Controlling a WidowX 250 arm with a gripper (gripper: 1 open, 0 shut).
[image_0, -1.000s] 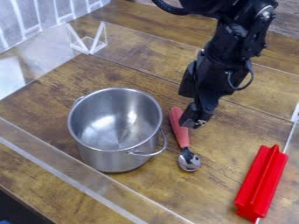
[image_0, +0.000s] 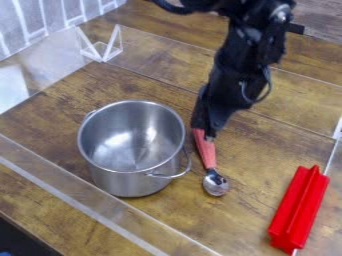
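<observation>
A metal spoon with a red handle (image_0: 205, 152) lies on the wooden table right of a steel pot (image_0: 131, 145), its bowl end toward the front. My black gripper (image_0: 211, 115) is over the handle's far end, at the pot's back right. Its fingers point down; their opening, and whether they touch the handle, cannot be made out.
A red oblong object (image_0: 299, 206) lies at the front right of the wooden table. A clear plastic piece and a small white stand are at the back left. The back middle is clear.
The gripper moved over the far end of the spoon's handle. The spoon and pot look unmoved.
</observation>
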